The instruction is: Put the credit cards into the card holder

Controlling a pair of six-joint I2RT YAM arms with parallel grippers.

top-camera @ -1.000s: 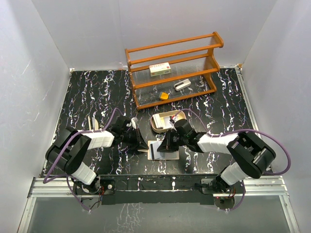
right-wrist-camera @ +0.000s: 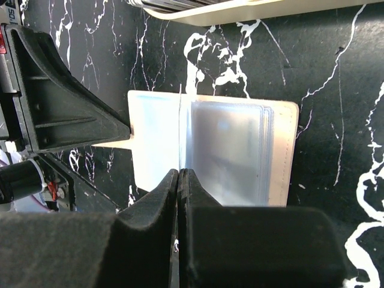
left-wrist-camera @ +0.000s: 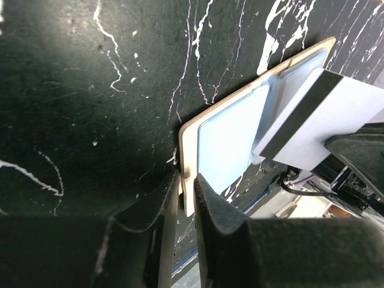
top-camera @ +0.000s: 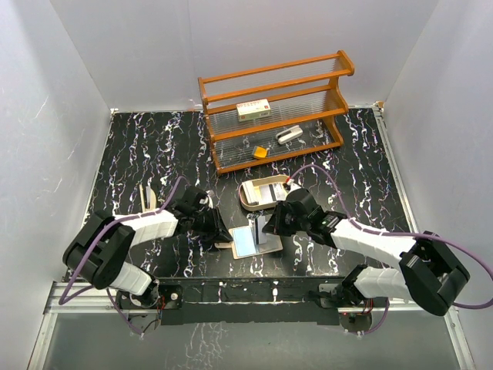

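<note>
A light wooden card holder with pale blue sleeves [top-camera: 244, 243] lies at the front middle; in the left wrist view its near side [left-wrist-camera: 227, 135] shows. My right gripper is shut on a white card with a black stripe, held upright over the holder and seen edge-on in the right wrist view. My left gripper is at the holder's left edge, its fingertips close together at the wooden rim; whether anything is between them is unclear.
A tray of cards [top-camera: 269, 181] sits just behind the holder. A wooden rack [top-camera: 331, 108] with small boxes stands at the back. The table's left and right back areas are clear.
My right gripper has moved right and back with the card, uncovering more of the holder. The left arm has shifted slightly left, toward the front.
</note>
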